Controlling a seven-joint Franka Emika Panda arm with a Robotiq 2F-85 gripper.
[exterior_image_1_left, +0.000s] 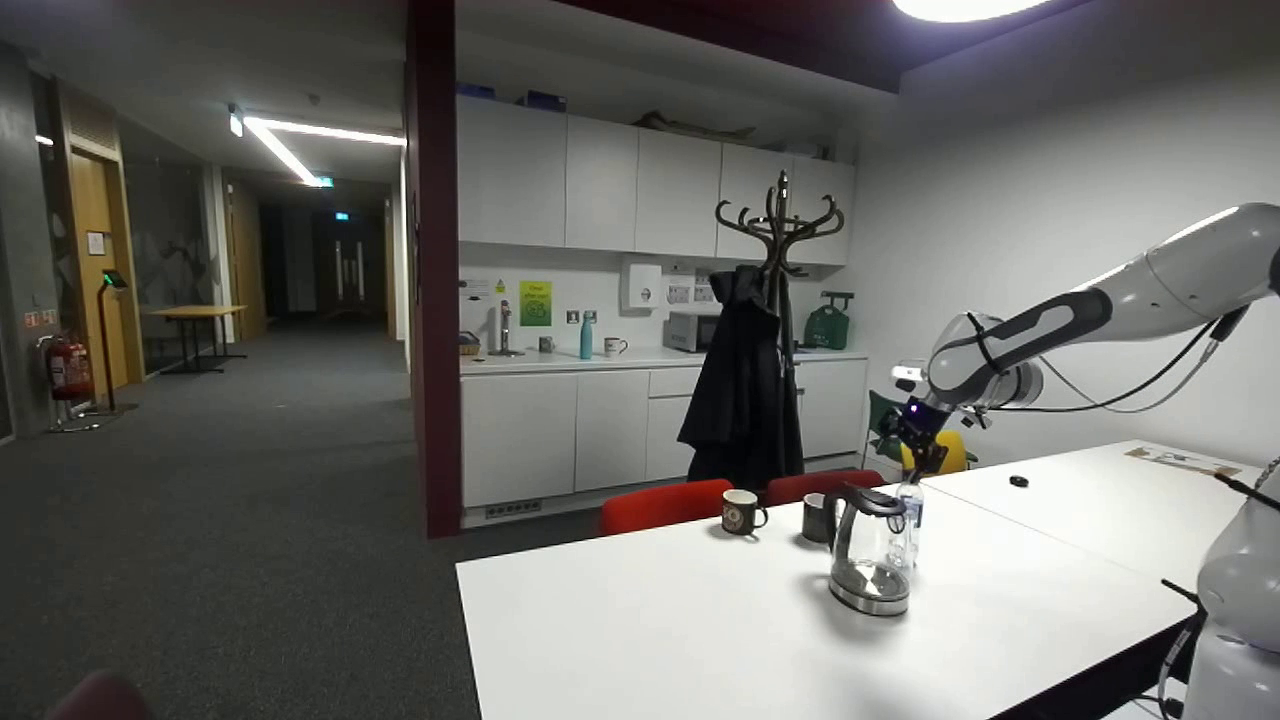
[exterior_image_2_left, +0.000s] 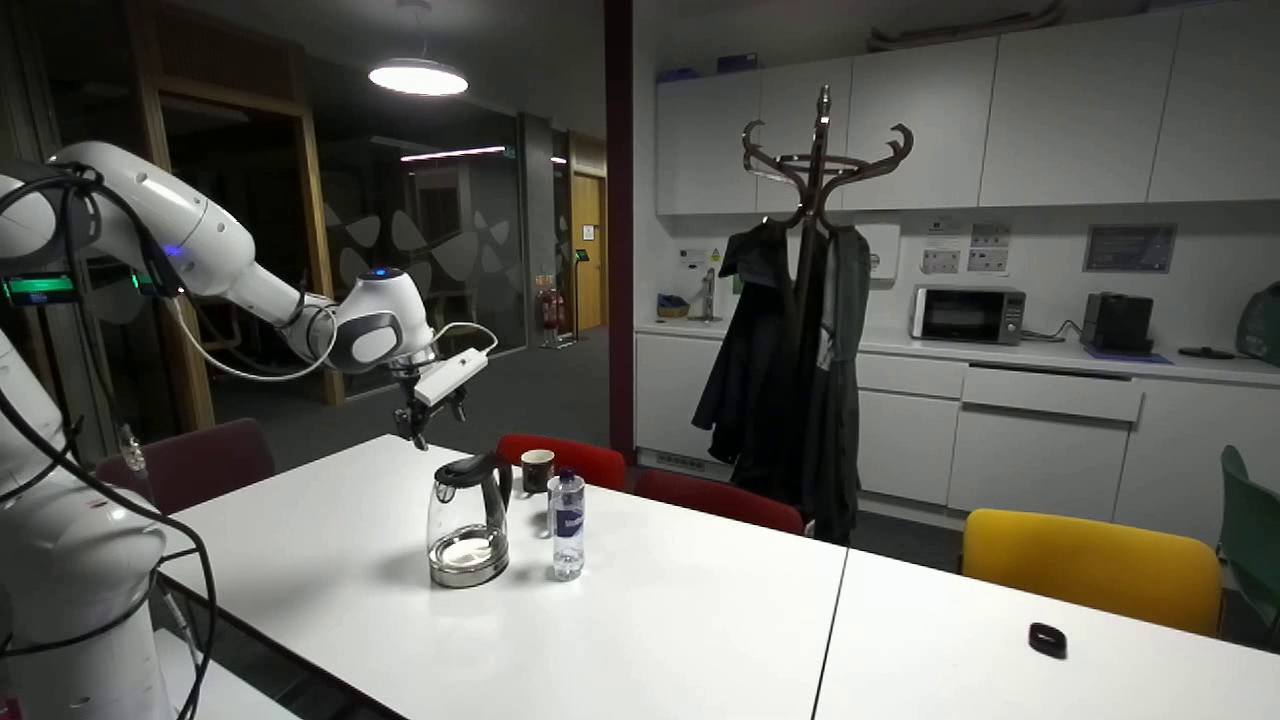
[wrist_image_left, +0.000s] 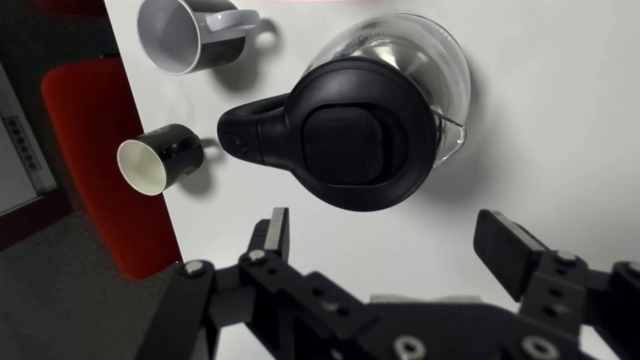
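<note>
A glass kettle with a black lid and handle (exterior_image_1_left: 869, 554) stands upright on the white table, and in the wrist view its black lid (wrist_image_left: 345, 144) fills the upper middle. My gripper is open, its two fingers wide apart with only bare table between them and the kettle just beyond their tips. Seen from the second exterior view, the gripper (exterior_image_2_left: 437, 432) hangs above table height, left of the kettle (exterior_image_2_left: 469, 528) in the picture. Two dark mugs are near the handle side: one mug (wrist_image_left: 175, 155) by the table edge, another mug (wrist_image_left: 223, 45) farther up.
Close to the kettle stands a clear water bottle (exterior_image_2_left: 569, 528) with a blue label. Red chairs (wrist_image_left: 108, 156) line one table edge. A small black object (exterior_image_2_left: 1047, 640) lies on another section of the table. Much of the table around the kettle is bare.
</note>
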